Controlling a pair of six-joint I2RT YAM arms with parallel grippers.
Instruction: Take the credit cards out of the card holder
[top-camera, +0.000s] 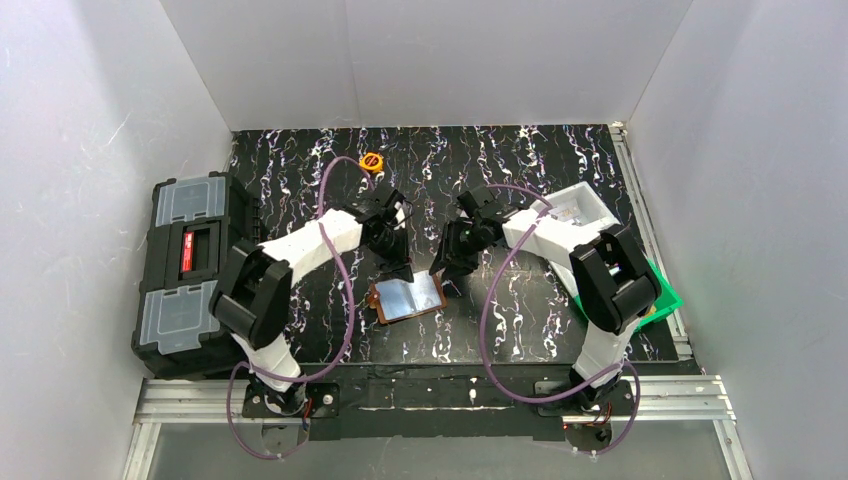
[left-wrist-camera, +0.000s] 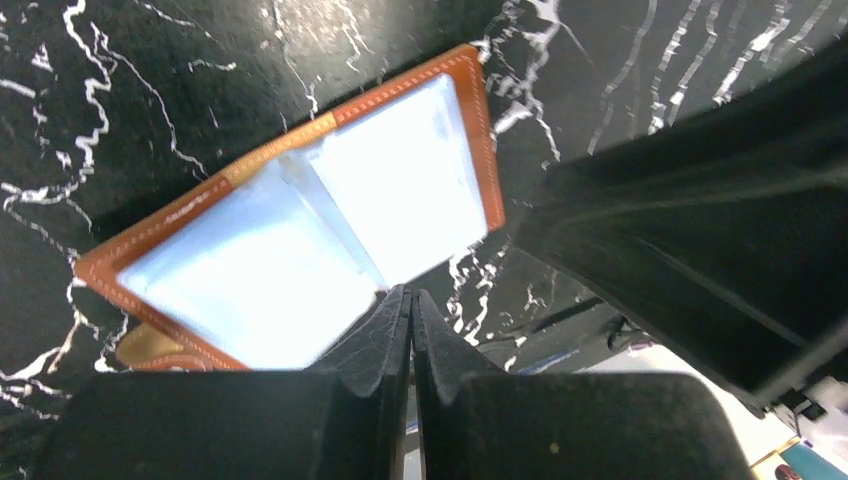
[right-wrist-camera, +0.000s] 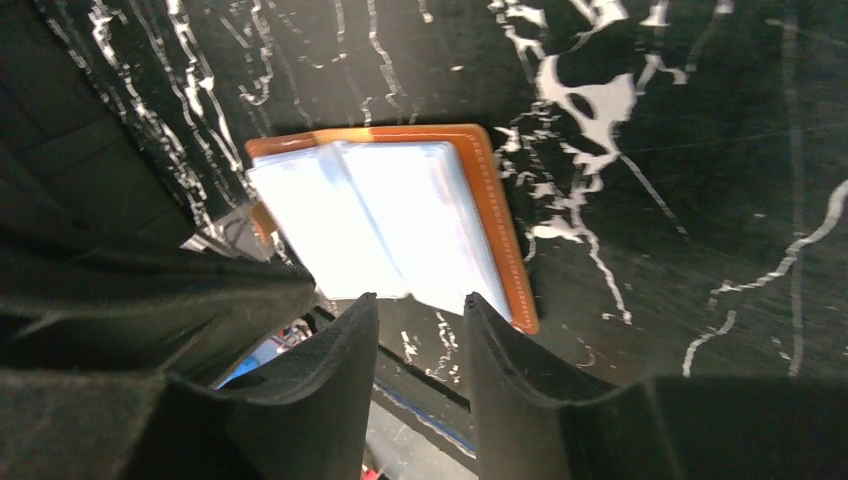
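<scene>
The brown card holder (top-camera: 411, 297) lies spread out on the dark marbled table, its clear and whitish sleeves (left-wrist-camera: 415, 170) facing up. No separate card can be made out in the sleeves. My left gripper is shut, nothing showing between its fingers, above the holder's near edge in its wrist view. Over the holder's right part hovers my right gripper, part open, with an empty gap between its fingertips; the sleeves and brown right border (right-wrist-camera: 497, 220) show beyond them.
A black toolbox (top-camera: 193, 265) stands at the left. At the right are a white tray (top-camera: 584, 192) and a green tray (top-camera: 672, 296), partly behind the right arm. A yellow tape measure (top-camera: 371, 162) sits at the back. Free table lies behind the arms.
</scene>
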